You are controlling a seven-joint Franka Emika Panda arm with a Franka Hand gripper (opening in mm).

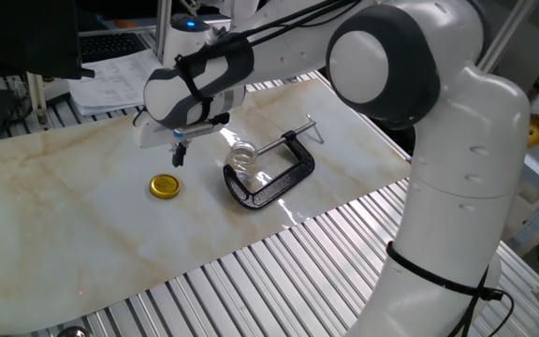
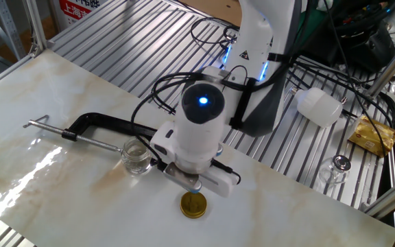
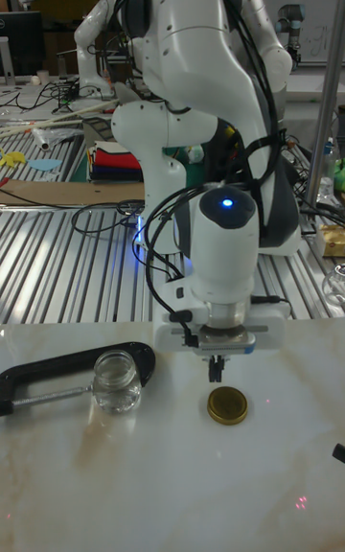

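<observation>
A round gold lid [image 1: 165, 186] lies flat on the marble-patterned board. Beside it, a clear glass jar [image 3: 117, 381] stands open-topped within the frame of a black C-clamp [image 1: 271, 187]. The clamp's screw [image 2: 81, 136] reaches to the jar's side. My gripper [image 3: 217, 370] points down above the board, close to the lid and apart from it. Its dark fingers are together, with nothing visible between them. In the second exterior view, the hand hides the fingertips, and the lid [image 2: 193, 204] shows just in front of it.
The board [image 1: 64, 225] is bare on the lid's far side from the clamp. Slatted metal table [image 2: 307, 158] surrounds it, bearing a white rounded object [image 2: 319, 108], a small glass container [image 2: 335, 169] and a gold packet [image 2: 372, 134]. Papers [image 1: 115, 82] lie behind the board.
</observation>
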